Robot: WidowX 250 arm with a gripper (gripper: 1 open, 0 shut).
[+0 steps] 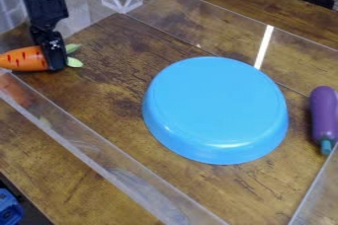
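A black gripper point(50, 46) reaches down at the upper left, its tip at the leafy end of an orange carrot toy point(24, 59). The carrot lies by the left wall of a clear-walled box, its pale green top pointing right. Whether the fingers are shut on it is hard to make out.
A large upside-down blue bowl or plate point(215, 110) fills the centre right of the wooden floor. A purple eggplant toy point(323, 115) lies at the right edge. A blue object point(8, 207) shows outside at the lower left. Floor between carrot and bowl is clear.
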